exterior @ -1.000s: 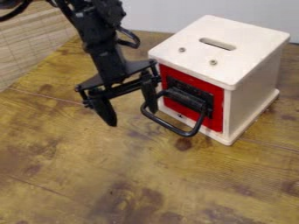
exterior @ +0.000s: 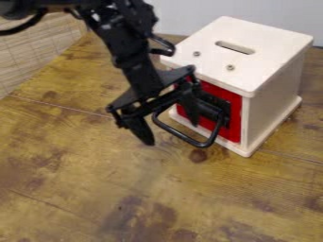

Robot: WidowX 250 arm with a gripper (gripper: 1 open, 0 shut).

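Note:
My black gripper (exterior: pixel 167 113) hangs open at the middle of the camera view, in front of a white box (exterior: pixel 259 80) with a red front panel (exterior: pixel 228 97). A black U-shaped handle (exterior: pixel 192 139) sticks out from that panel, low and toward the viewer. One finger reaches over the handle region near the panel; the other is left of the handle, above the table. Whether either touches the handle I cannot tell.
The wooden table (exterior: pixel 76 180) is clear at the front and left. A woven mat or basket (exterior: pixel 25 57) lies at the upper left edge.
Over the last second my gripper has moved right, toward the box and its handle. The box and handle look unmoved.

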